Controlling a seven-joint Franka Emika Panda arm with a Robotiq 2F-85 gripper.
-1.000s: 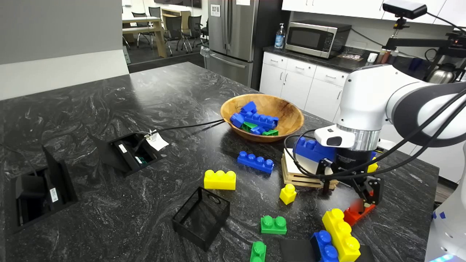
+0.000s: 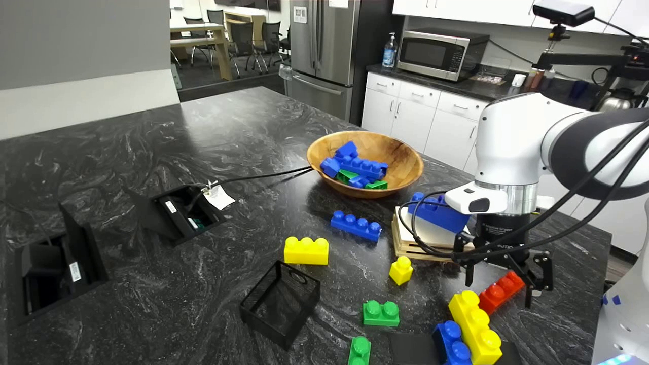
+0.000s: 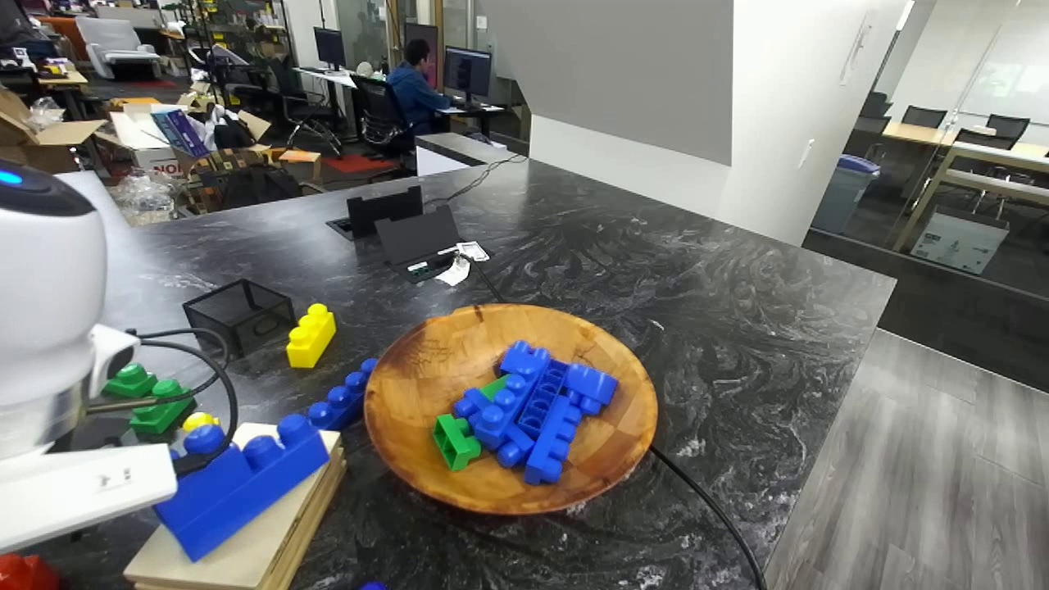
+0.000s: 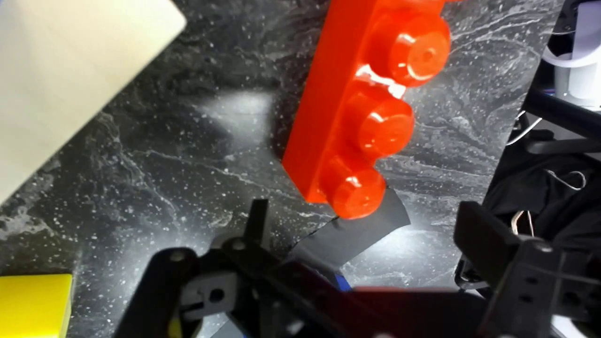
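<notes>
A long red brick lies studs up on the dark table, its near end beyond the fingertips in the wrist view. My gripper stands open above the table with its fingers spread wide, one on either side of the line of the brick, nothing between them. In exterior view 1 the gripper hangs over the red brick, partly covering it. A yellow brick lies close by the red one, with a blue brick alongside it.
A wooden stack bearing a blue brick stands beside the gripper. Farther off are a wooden bowl of blue and green bricks and a black mesh box. Cables loop near the wrist. Open tabletop lies left.
In exterior view 1 the gripper has shifted right and slightly toward the camera, away from the wooden stack. The bricks have not visibly moved.
</notes>
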